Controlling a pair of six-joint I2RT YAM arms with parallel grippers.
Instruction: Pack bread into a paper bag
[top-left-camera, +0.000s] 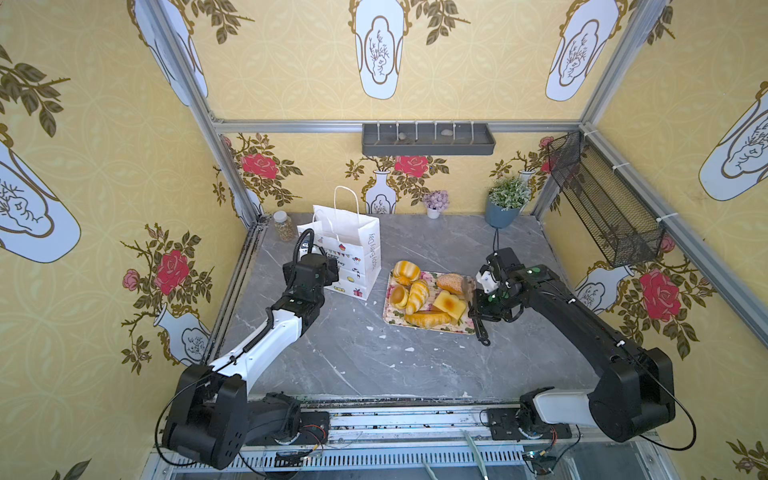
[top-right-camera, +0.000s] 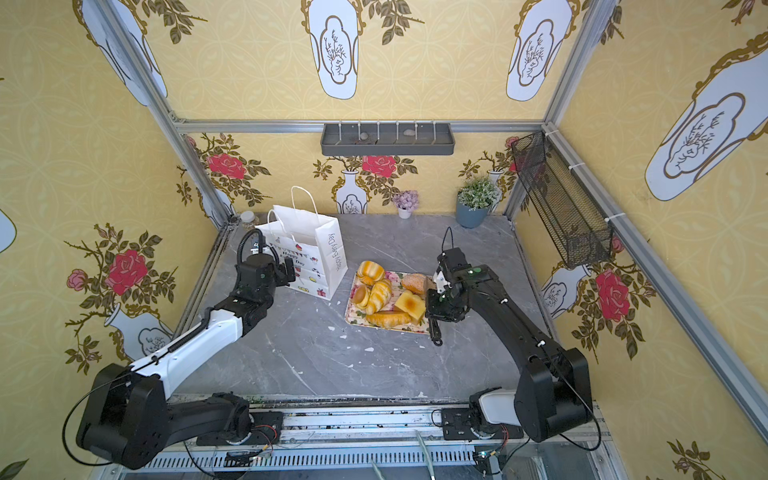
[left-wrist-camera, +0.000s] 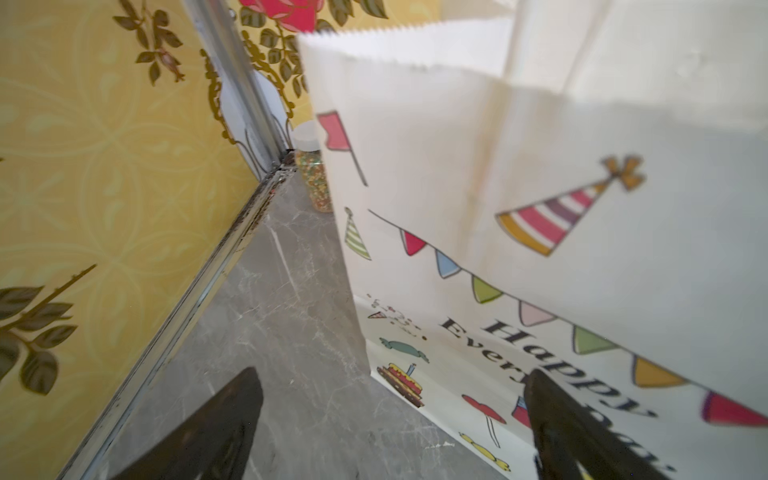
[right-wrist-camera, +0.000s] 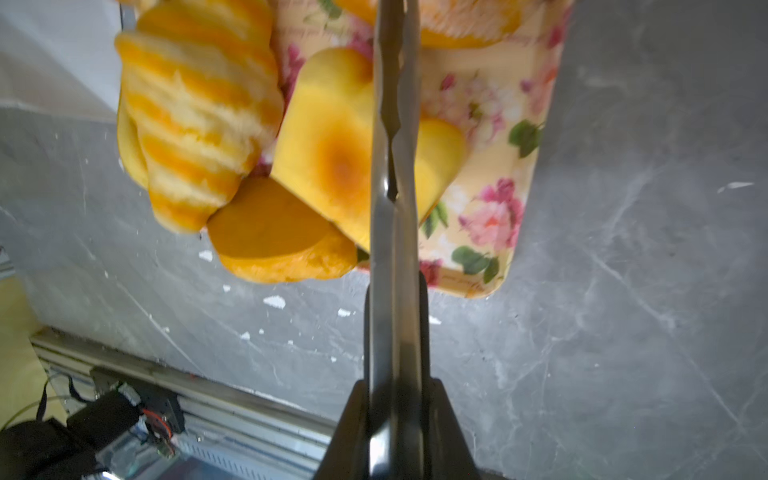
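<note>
The white printed paper bag stands upright with its handles up, turned at an angle. In the left wrist view, my left gripper is wide open in front of the bag's printed face, nothing between its fingers. My right gripper is shut on metal tongs, whose arms lie nearly together. The tongs reach over the square bread; their tips pass out of view near the sesame bun. A striped croissant and a long roll share the flowered tray.
At the back stand a jar, small purple flowers and a blue potted plant. A black mesh basket hangs on the right. The counter in front of the tray is clear.
</note>
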